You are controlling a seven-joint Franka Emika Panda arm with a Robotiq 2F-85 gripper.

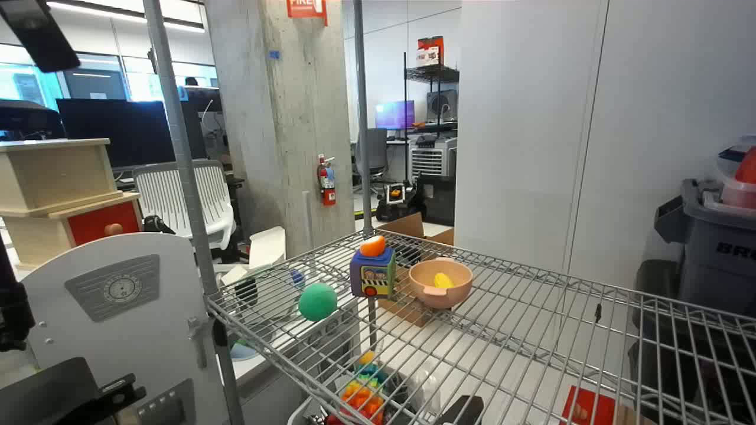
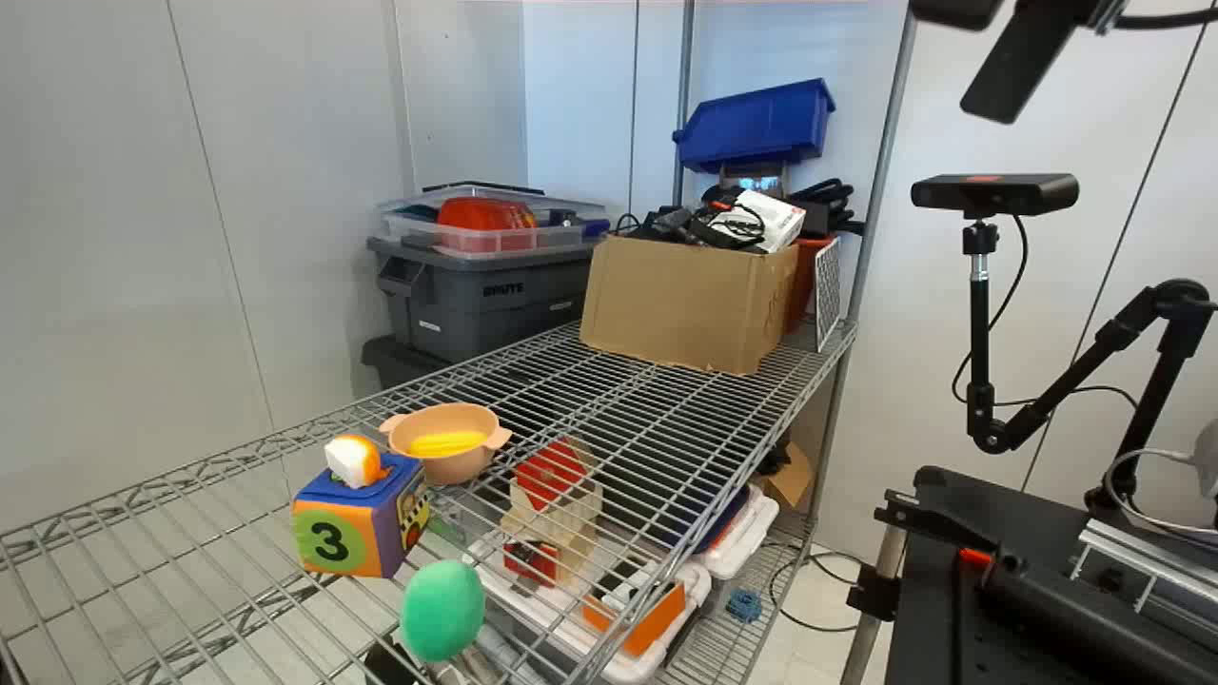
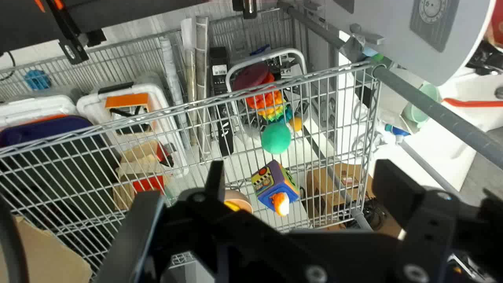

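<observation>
My gripper is open in the wrist view, its dark fingers spread wide with nothing held between them. Beyond it, on a wire shelf, sits a colourful toy cube with an orange-and-white piece on its blue top. A green ball lies near the cube. On the cube's other side rests a peach two-handled bowl with a yellow object inside. In the wrist view, my gripper partly hides the bowl.
A cardboard box occupies the shelf's far end in exterior view 2. Metal posts rise at the corners. Bare wire lies between bowl and box. Below are a white basket of toys and several bins.
</observation>
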